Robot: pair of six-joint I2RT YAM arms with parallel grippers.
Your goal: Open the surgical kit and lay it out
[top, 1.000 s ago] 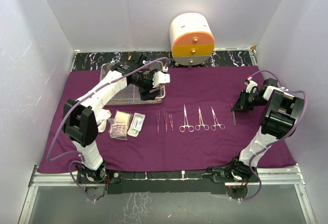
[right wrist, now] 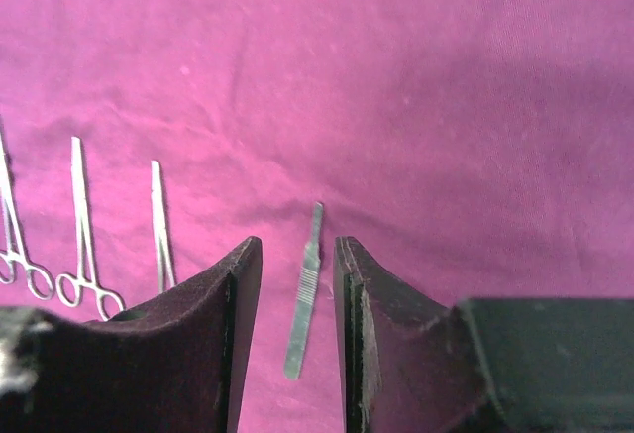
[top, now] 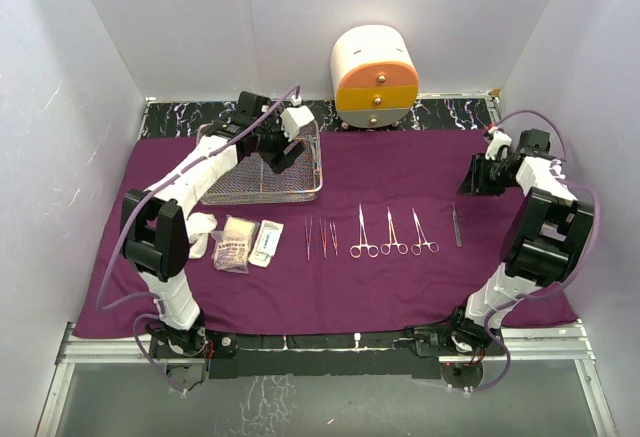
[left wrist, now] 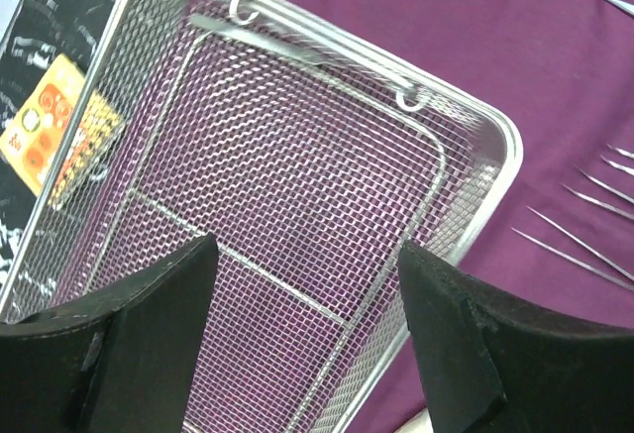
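Observation:
A scalpel handle point(right wrist: 302, 309) lies on the purple cloth at the right end of a row of instruments: several tweezers point(top: 323, 239) and scissor-like tools point(top: 390, 244). My right gripper is above the scalpel, part open, nothing seen between its fingers. My left gripper stands open over the wire basket point(top: 262, 194), whose mesh floor shows a metal bar along one side. Packaged gauze point(top: 231, 247), a white packet point(top: 265, 244) and white gloves point(top: 200, 232) lie left of the tweezers.
A small drawer cabinet point(top: 375, 72) stands at the back. The cloth is clear behind the instruments and along the front middle.
My right gripper has risen and moved back from the scalpel, which stays on the cloth. The left arm has shifted back-left over the basket.

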